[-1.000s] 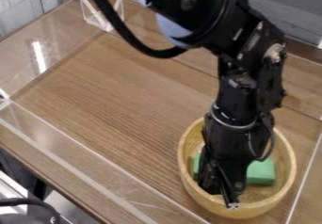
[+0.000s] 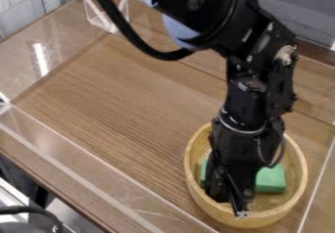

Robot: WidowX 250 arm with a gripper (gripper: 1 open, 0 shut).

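My black gripper (image 2: 233,193) points down into a round yellow bowl (image 2: 295,203) at the lower right, its fingertips low inside it near the front. A green block (image 2: 268,178) lies in the bowl, partly hidden behind the gripper. The fingers look close together; whether anything is between the fingers is hard to see, and none shows clearly.
The wooden table (image 2: 105,100) is clear to the left of the bowl. A clear plastic holder (image 2: 108,12) stands at the back left. A dark cable runs at the bottom left corner.
Very little differs; the gripper and arm have shifted very slightly, while the bowl and green block look the same.
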